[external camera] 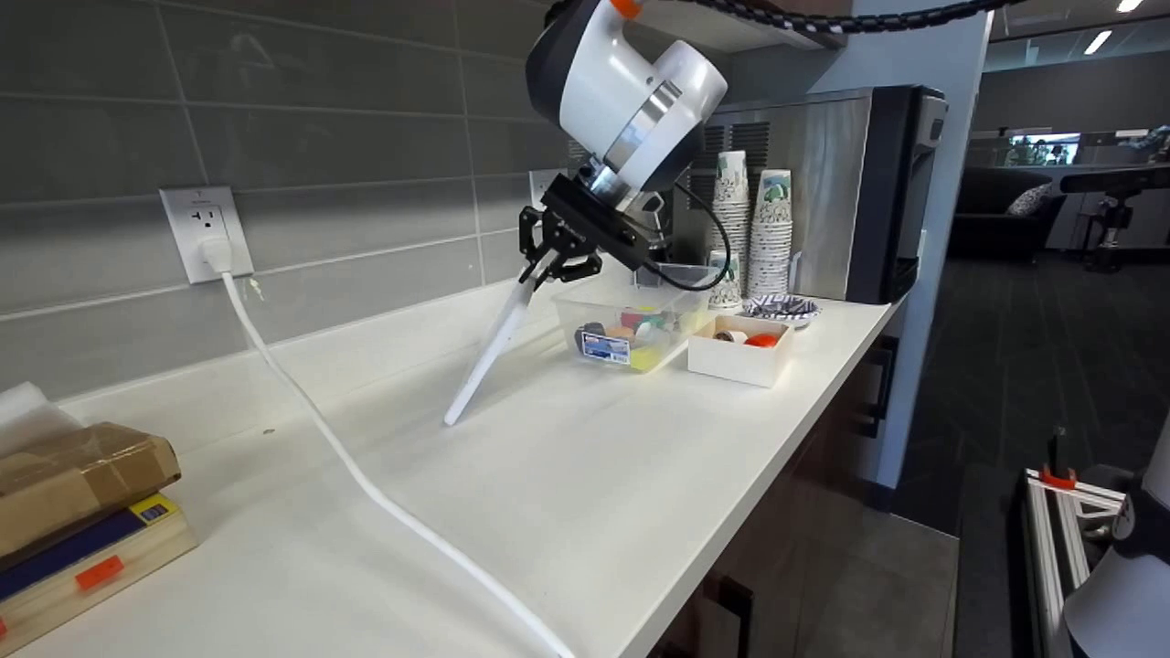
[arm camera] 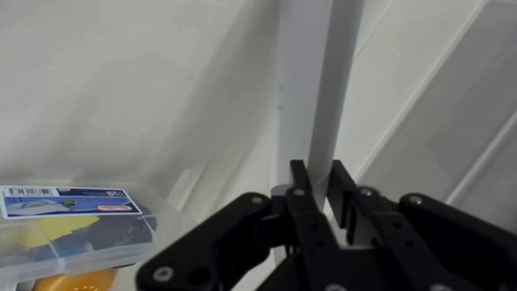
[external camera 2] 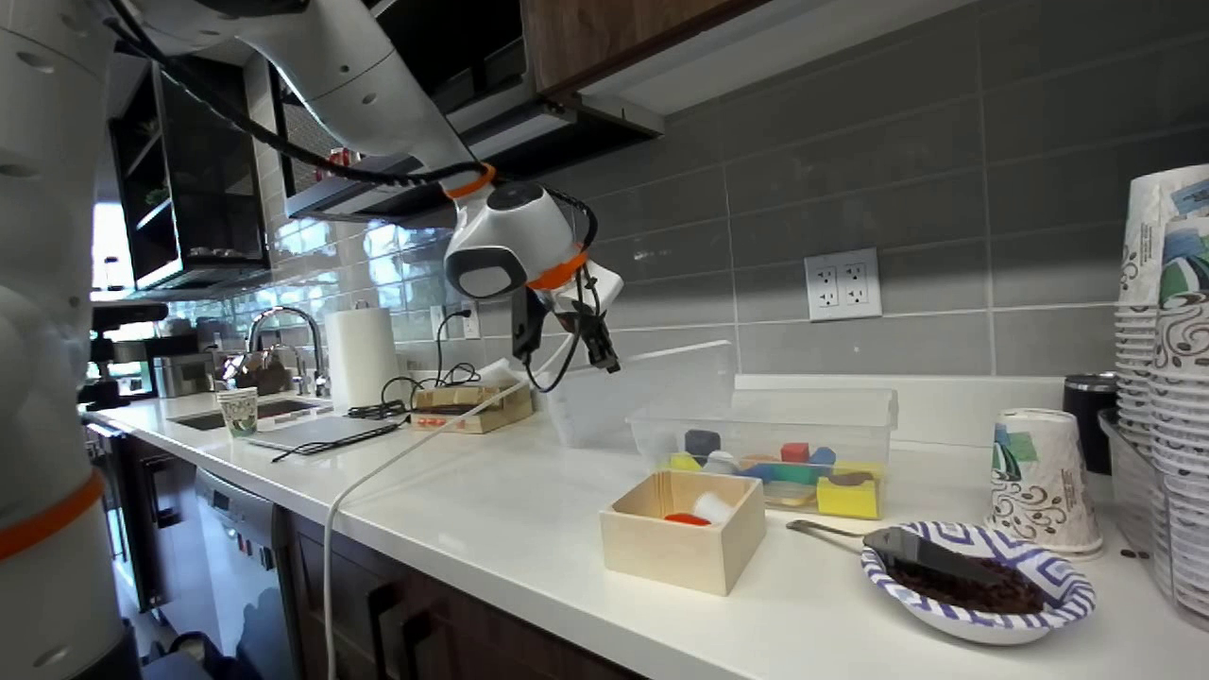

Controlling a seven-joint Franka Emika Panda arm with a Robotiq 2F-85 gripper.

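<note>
My gripper is shut on the upper edge of a whitish plastic lid (arm camera: 334, 82), whose edge runs between the two black fingers in the wrist view. In exterior view 1 the lid (external camera: 490, 349) slants down and left from the gripper (external camera: 545, 269); its lower end is at or close to the counter. Exterior view 2 shows the lid (external camera 2: 646, 391) as a translucent sheet behind and left of the clear bin (external camera 2: 765, 425). That bin stands uncovered, with several coloured blocks inside.
A small wooden box (external camera 2: 646, 544) with red and white items stands before the bin. Beyond it are a patterned bowl (external camera 2: 963, 618) and stacked cups (external camera: 773, 236). A white cable (external camera: 362, 477) crosses the counter, near boxes (external camera: 82, 488) at left. The middle counter is bare.
</note>
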